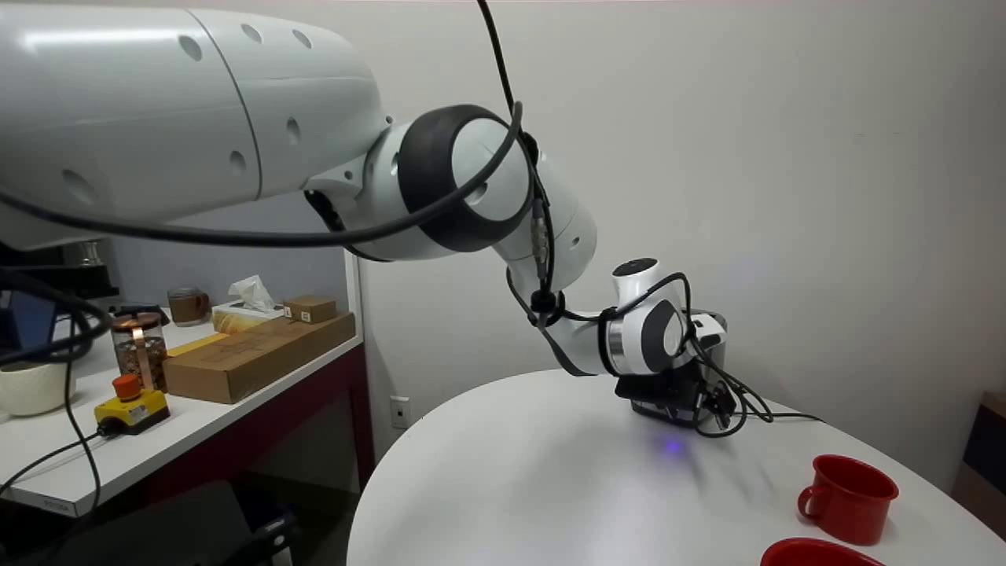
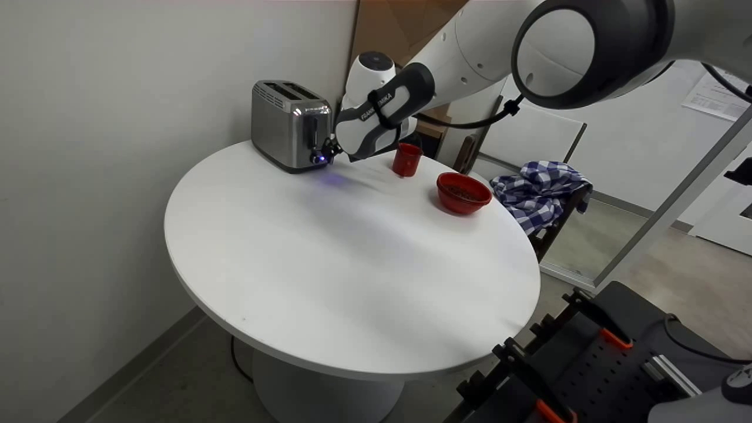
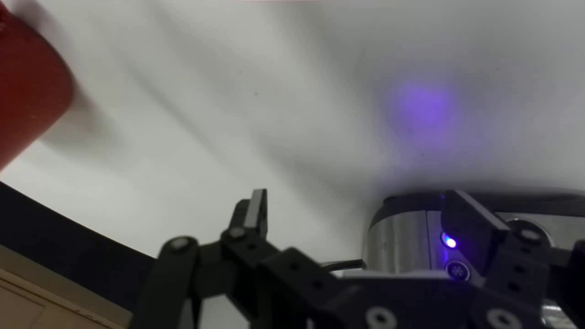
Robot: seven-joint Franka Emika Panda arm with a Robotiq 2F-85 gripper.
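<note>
A silver toaster (image 2: 285, 134) with two slots on top stands on the round white table (image 2: 282, 268) near the wall. Beside its front end is my gripper (image 2: 329, 151), low near the controls. In the wrist view the gripper is open, its fingers far apart with nothing held between them. Its right finger (image 3: 471, 227) overlaps the toaster's control panel, close to a blue-lit button (image 3: 448, 240); I cannot tell whether they touch. The left finger (image 3: 255, 214) is over bare table. In exterior view 1 the arm hides most of the toaster.
A red mug (image 2: 406, 160) stands to the right of the arm, and a red bowl (image 2: 463, 194) with small dark contents sits near the table's edge. A black cable (image 1: 802, 416) runs across the table near the toaster. The table's front and middle are clear.
</note>
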